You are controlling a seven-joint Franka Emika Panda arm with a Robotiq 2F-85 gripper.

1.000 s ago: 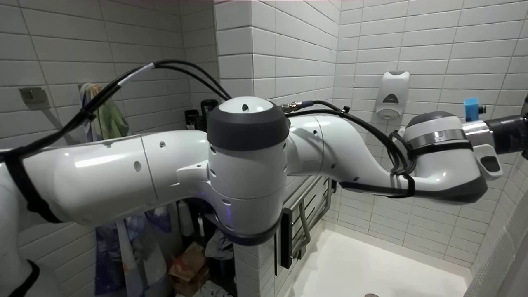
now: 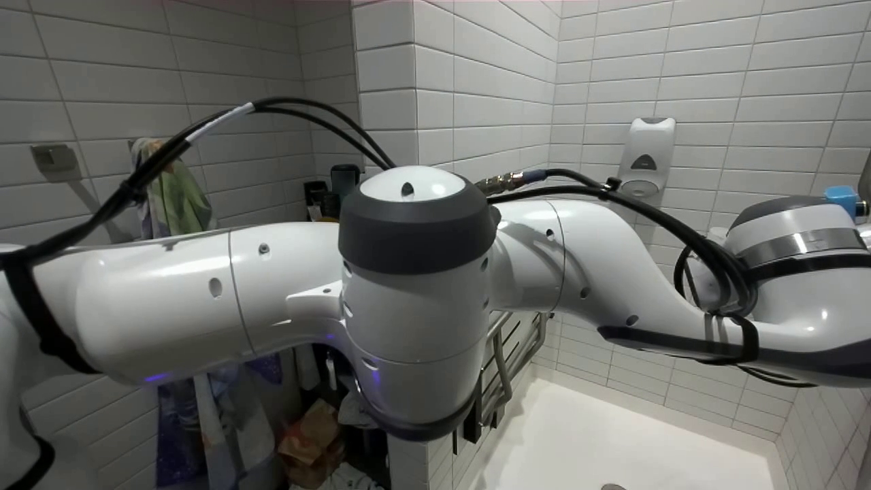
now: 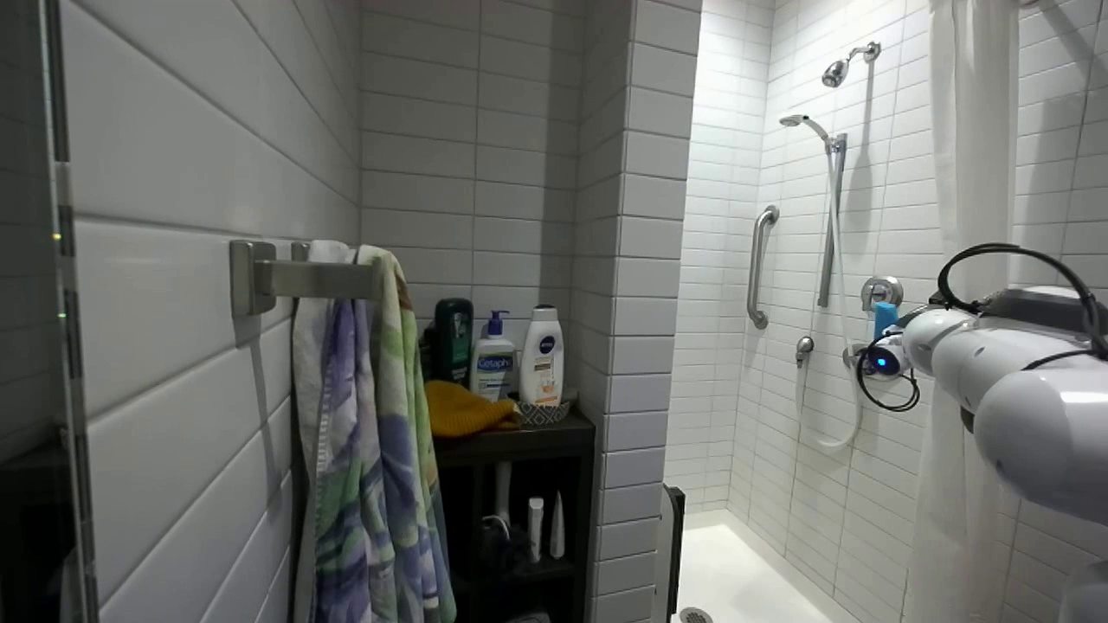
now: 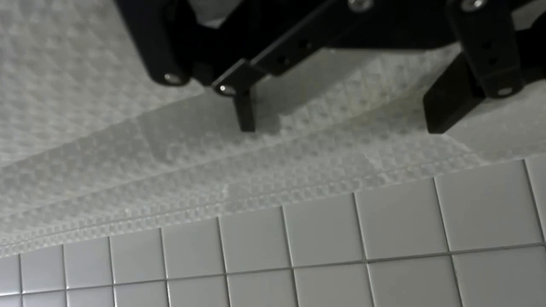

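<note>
In the wrist view my gripper is open, its two dark fingers (image 4: 246,110) spread wide with nothing held between them. Behind and around the fingers spreads a pale, textured shower curtain (image 4: 66,76), whose folds and lower hem run slantwise across the picture. Whether a finger touches the cloth cannot be told. In exterior view 2 the white curtain (image 3: 974,135) hangs at the right, behind the arm. The gripper itself is out of sight in both exterior views.
Tiled wall (image 4: 327,235) lies beyond the hem. A soap dispenser (image 2: 647,159) and a folded metal seat (image 2: 510,359) are mounted on the shower walls. The shower floor (image 2: 620,441) is bare. To the left, towels (image 3: 384,446) hang beside a dark shelf (image 3: 519,441) with several bottles.
My arm has swung to the right and somewhat closer to exterior view 1. Its wrist end, visible before, now runs off the right edge, and the curtain there has moved largely out of view.
</note>
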